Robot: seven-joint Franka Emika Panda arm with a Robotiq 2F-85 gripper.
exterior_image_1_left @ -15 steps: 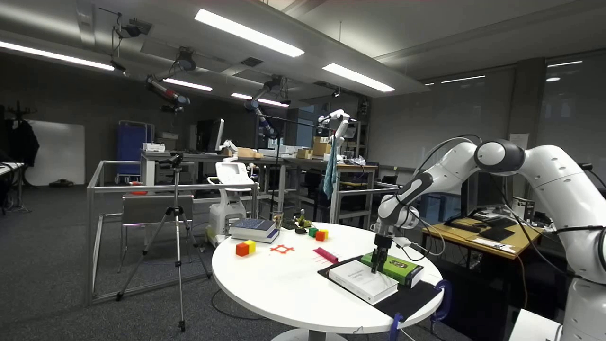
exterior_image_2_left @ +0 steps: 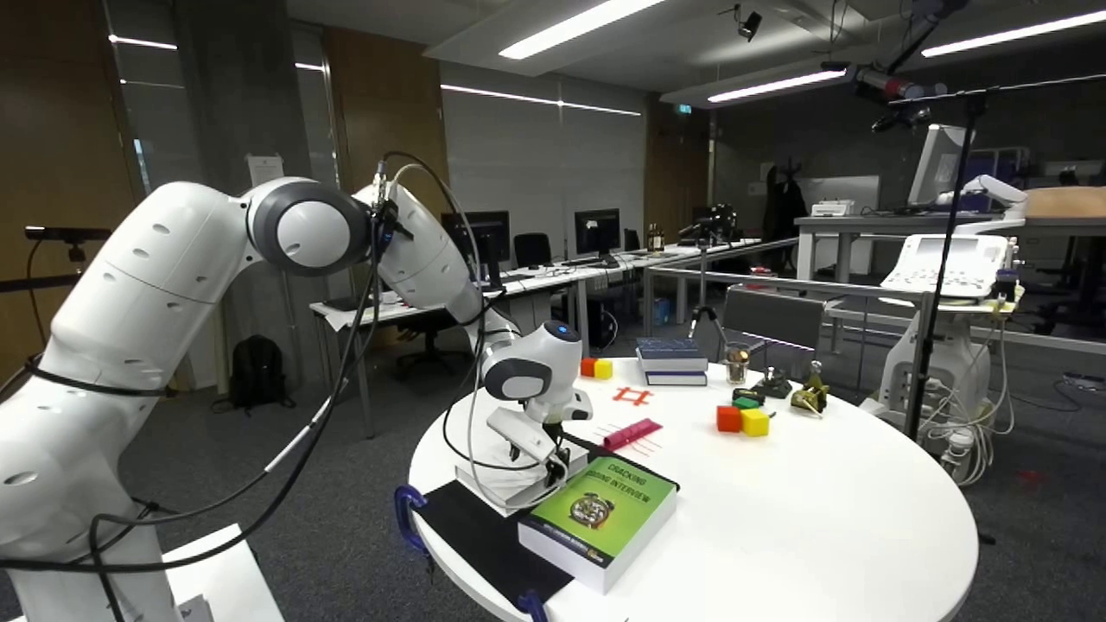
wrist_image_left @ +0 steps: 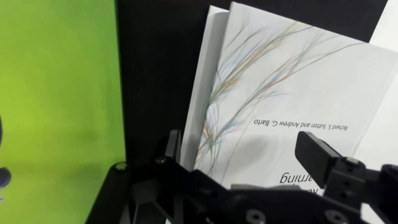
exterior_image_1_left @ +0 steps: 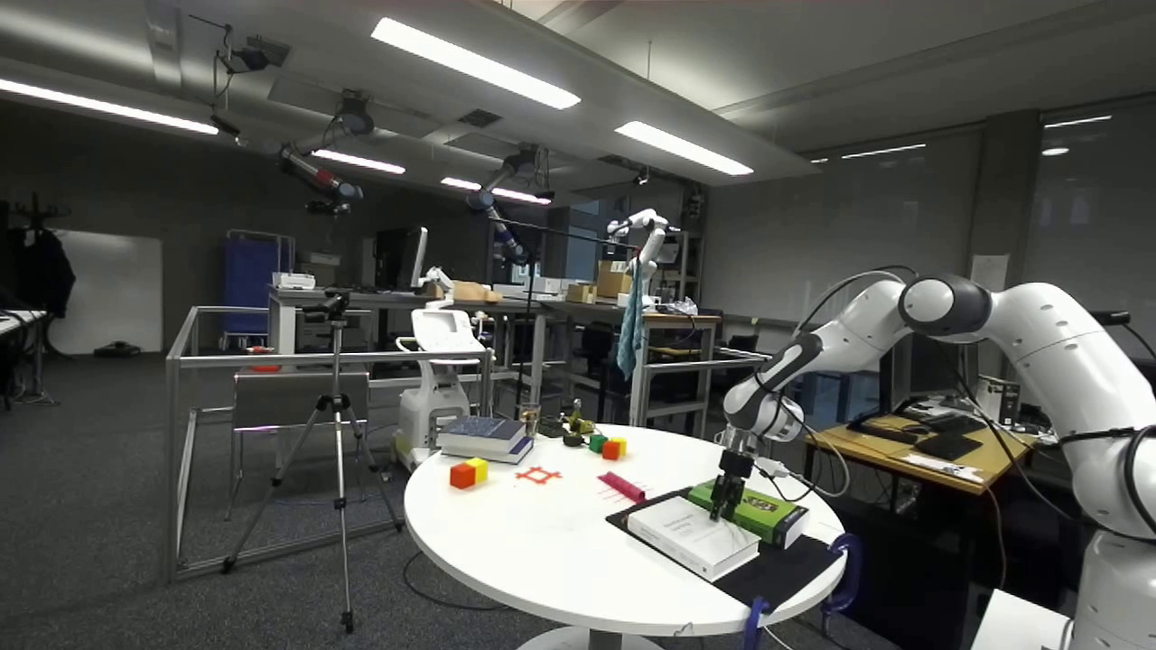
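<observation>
A thick white book (wrist_image_left: 294, 89) with a branching coloured pattern lies flat on a black mat (wrist_image_left: 156, 67). Beside it on the same mat is a green book (exterior_image_2_left: 604, 504), a dark strip of mat between the two. My gripper stands open over the white book. In the wrist view its left fingertip (wrist_image_left: 173, 143) is by the book's page edge, on the side facing the green book, and the other fingertip (wrist_image_left: 313, 153) appears over the cover. Nothing is held. Whether either finger touches the book cannot be told.
The round white table (exterior_image_1_left: 520, 542) has free room at its front left. A pink roll (exterior_image_1_left: 622, 487), a red-and-yellow block pair (exterior_image_1_left: 463, 473), more blocks (exterior_image_1_left: 612, 448) and stacked blue books (exterior_image_1_left: 484, 435) stand farther off. Blue clamps (exterior_image_1_left: 851, 569) grip the table's edge.
The arm has shifted slightly in exterior view 1, and the wrist tilts a little differently. The books have not moved.
</observation>
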